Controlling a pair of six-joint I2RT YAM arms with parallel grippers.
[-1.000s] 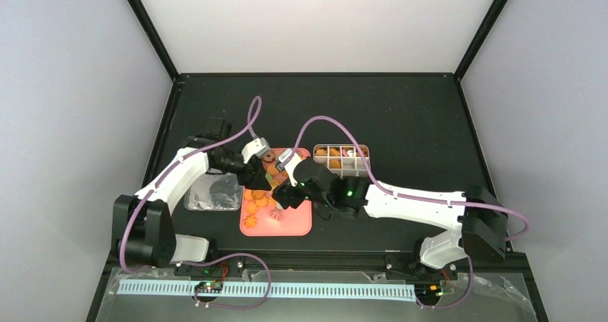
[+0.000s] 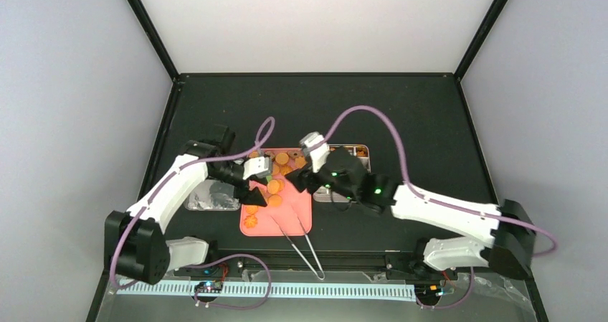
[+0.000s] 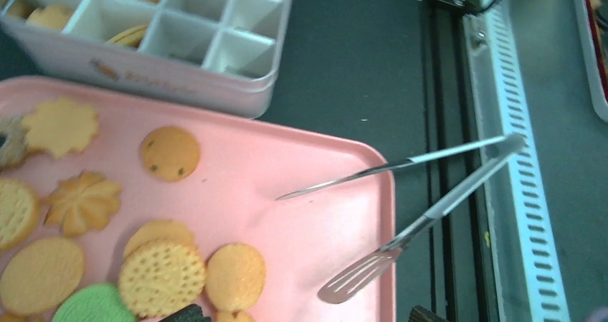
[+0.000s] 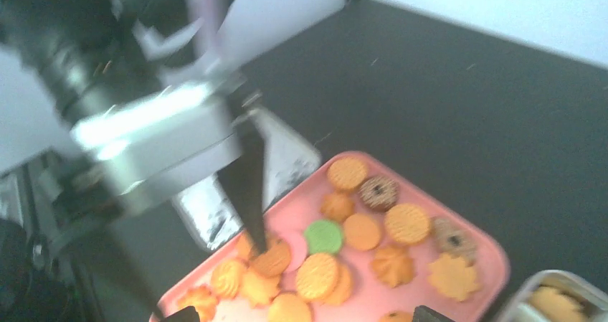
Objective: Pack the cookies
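Observation:
A pink tray (image 2: 283, 218) of assorted cookies lies in the middle of the table. Metal tongs (image 3: 423, 225) rest with their spread arms over one end of it, the joined end beyond the table's front edge. Over the tray's left side is my left gripper (image 2: 261, 188), its fingers apart and empty. My right gripper (image 2: 295, 181) hovers at the tray's right side, also open, only its tips showing low in the right wrist view. A divided white box (image 3: 165, 67) stands against the tray; some cells hold cookies, others are empty. A green round cookie (image 4: 324, 237) lies among beige ones.
A clear container (image 2: 213, 195) sits left of the tray, partly under the left arm. Both arms are close together above the tray. The back of the table is clear.
The tongs have come into view beside the right gripper and now lie spread on the tray. My right gripper has shifted right and back, covering part of the box; the left fingers have parted.

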